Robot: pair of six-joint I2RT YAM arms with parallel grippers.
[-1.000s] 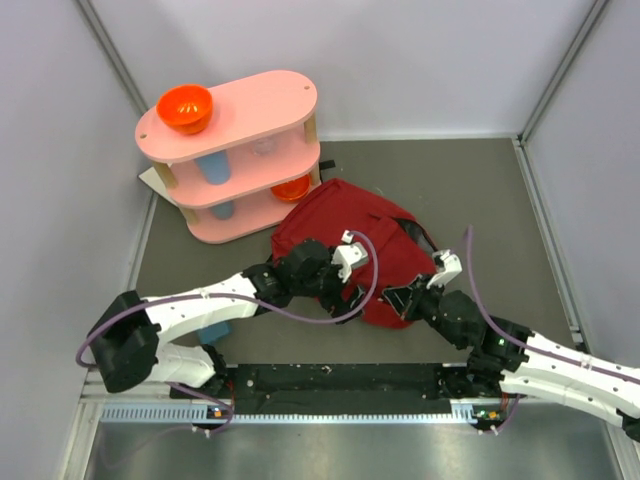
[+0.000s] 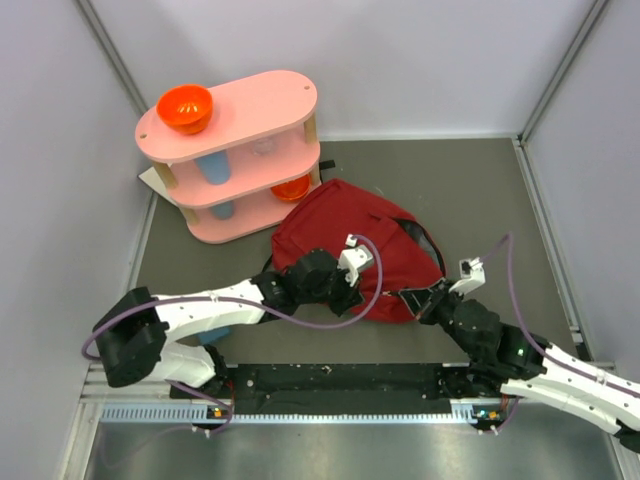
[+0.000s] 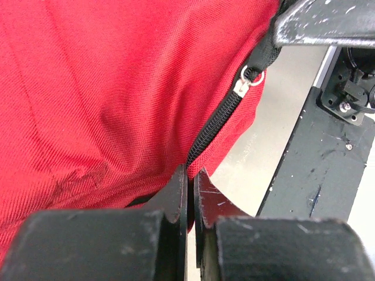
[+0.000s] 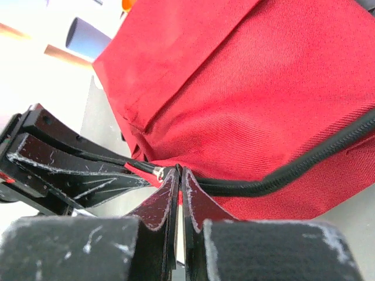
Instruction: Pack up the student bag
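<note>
The red bag (image 2: 345, 225) lies on the table, its dark opening (image 2: 420, 240) at the right side. My left gripper (image 2: 352, 298) is shut at the bag's lower edge; in the left wrist view its fingertips (image 3: 202, 181) pinch red cloth at the end of the black zipper (image 3: 215, 124). The silver slider with its ring (image 3: 241, 86) sits between the two grippers. My right gripper is shut against the black zipper band (image 4: 246, 187) just beside the slider. Which part of the band or pull it pinches is hard to tell.
At the back left stands a pink shelf (image 2: 230, 105) with an orange bowl (image 2: 185, 108) on top and blue cups (image 2: 213, 166) inside. A blue thing (image 2: 213, 334) lies partly under the left arm. Table at the right (image 2: 475, 200) is clear.
The left gripper moved right a little. The right gripper has shifted slightly right and down, leaving a wider gap between them.
</note>
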